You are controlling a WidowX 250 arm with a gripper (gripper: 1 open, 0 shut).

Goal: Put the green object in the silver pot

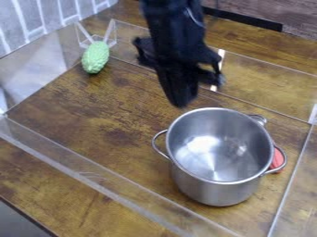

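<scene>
The green object (95, 57), bumpy and oblong with pale thin strands at its top end, lies at the far left near the clear wall. A silver pot (196, 180) stands upright at the lower right, its two handles out to the sides; the visible part of its inside is empty. My dark gripper (181, 93) hangs above and behind the pot's left rim, well to the right of the green object. Motion blur hides its fingers, so whether it is open or shut does not show. Nothing green appears at it.
Clear walls (106, 179) border the wooden work area. Something red (277, 159) shows beside the pot's right handle. Bare wood (93, 116) fills the space between the green object and the pot.
</scene>
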